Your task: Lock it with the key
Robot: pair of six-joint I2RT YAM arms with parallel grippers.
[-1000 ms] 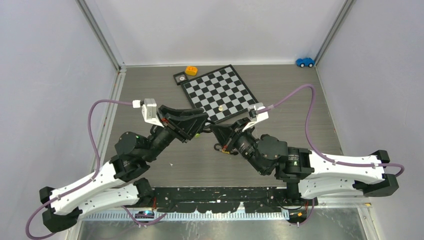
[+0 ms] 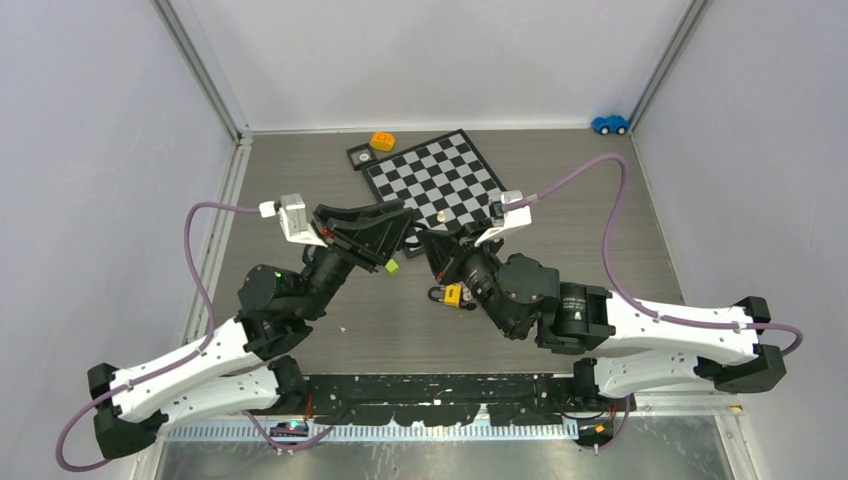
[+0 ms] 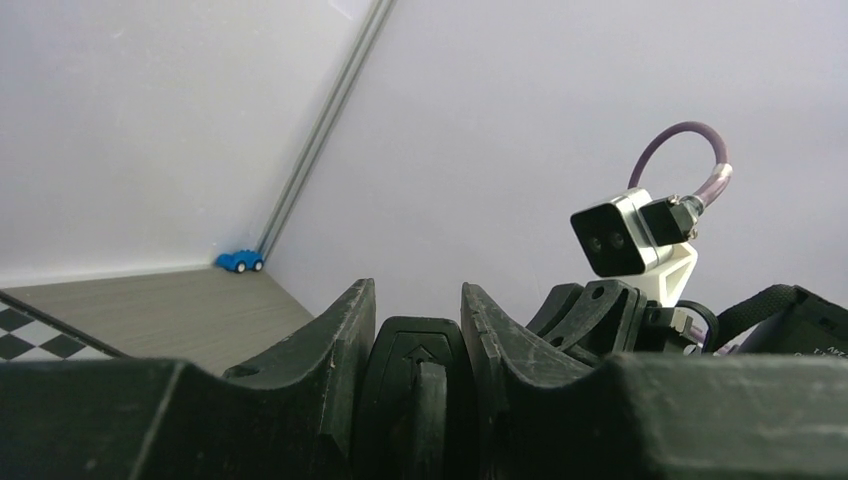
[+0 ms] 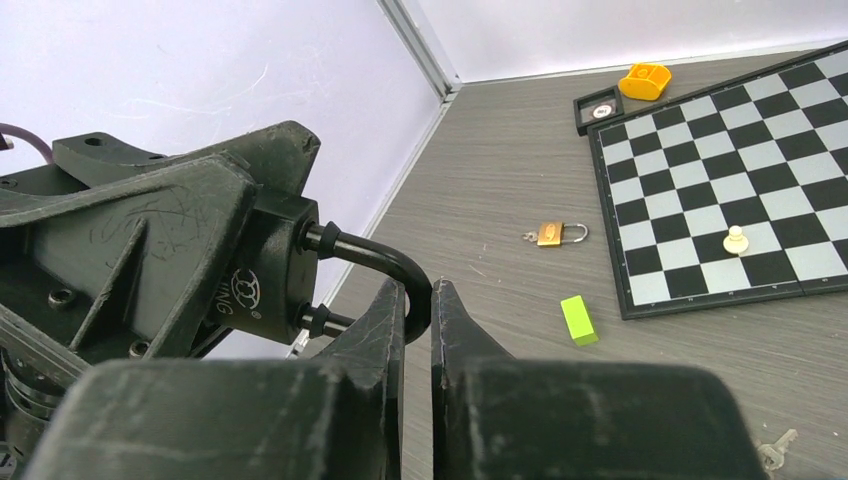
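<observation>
My left gripper (image 2: pixel 400 222) is shut on a black padlock, whose body (image 4: pixel 262 262) sits between its fingers with the U-shaped shackle (image 4: pixel 385 265) pointing toward my right gripper (image 2: pixel 428 240). In the right wrist view my right gripper is shut on the bend of that shackle. The black body (image 3: pixel 415 380) fills the gap between my left fingers in the left wrist view. A small brass padlock (image 4: pixel 550 235) lies on the table, and a key (image 4: pixel 775 453) lies at the lower right of the right wrist view.
A checkerboard (image 2: pixel 435 180) lies behind the grippers with a pale piece (image 4: pixel 735 243) on it. A green block (image 4: pixel 578 320), a yellow toy (image 2: pixel 383 141), a small black tray (image 2: pixel 360 160) and a blue toy car (image 2: pixel 610 124) are around it. The table's sides are largely clear.
Both grippers, with the black padlock between them, have moved slightly up in the top view, the right one a little more and leftward, uncovering more of a yellow padlock below.
</observation>
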